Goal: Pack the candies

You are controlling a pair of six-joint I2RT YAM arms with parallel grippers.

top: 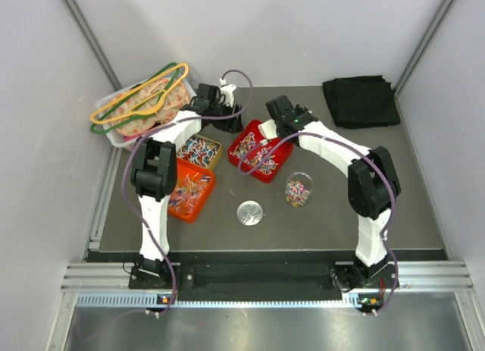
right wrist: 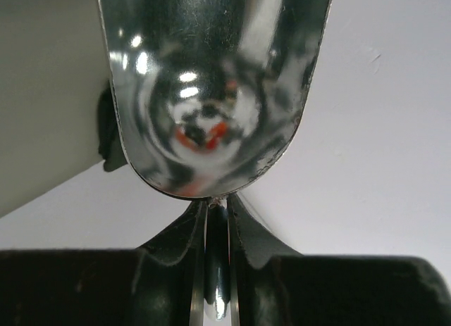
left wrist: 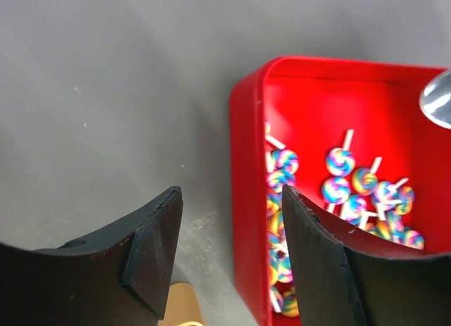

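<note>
In the top view the red bin (top: 279, 163) holds several swirl lollipops (left wrist: 340, 162), mostly at its front and left side. My left gripper is open, the bin's red wall (left wrist: 248, 178) showing between its fingers; touching or not, I cannot tell. My right gripper is shut on the handle of a shiny metal scoop (right wrist: 211, 93), whose bowl looks empty. From above, the scoop (top: 267, 130) is over the back of the red bin. A clear round jar (top: 298, 189) with candies inside stands to the bin's front right. Its silver lid (top: 250, 213) lies apart on the table.
An orange bin (top: 198, 205) and a tan box (top: 215, 160) with candies are on the left. Behind them stands a white-rimmed container (top: 121, 136) with yellow and green hangers (top: 144, 110). Black cloth (top: 361, 101) lies back right. The front right table is clear.
</note>
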